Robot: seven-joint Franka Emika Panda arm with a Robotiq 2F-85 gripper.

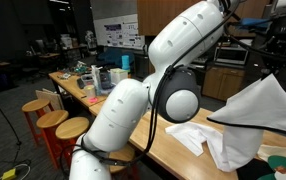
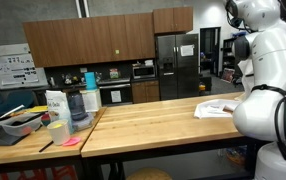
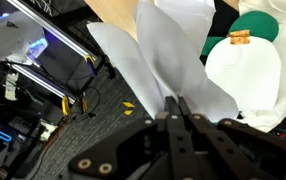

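Observation:
A white cloth (image 1: pixel 245 125) hangs from my gripper (image 1: pixel 273 72), its upper corner gathered at the fingertips and its lower part reaching down over the table. In the wrist view my gripper is shut on the cloth (image 3: pixel 173 55), which spreads out beyond the dark fingers. The exact pinch is hard to make out. Another white cloth or sheet (image 1: pixel 191 136) lies spread on the wooden table, left of the hanging one. In exterior view 2, white material (image 2: pixel 218 107) lies at the table's right end; the gripper is not clear there.
Close to the hanging cloth are a white round piece (image 3: pixel 245 72) and a green one (image 3: pixel 258 24), with a small orange-brown item (image 3: pixel 240 38). Much of the wooden table (image 2: pixel 153 130) is bare. Wooden-topped stools (image 1: pixel 71 128) with red legs stand along its side.

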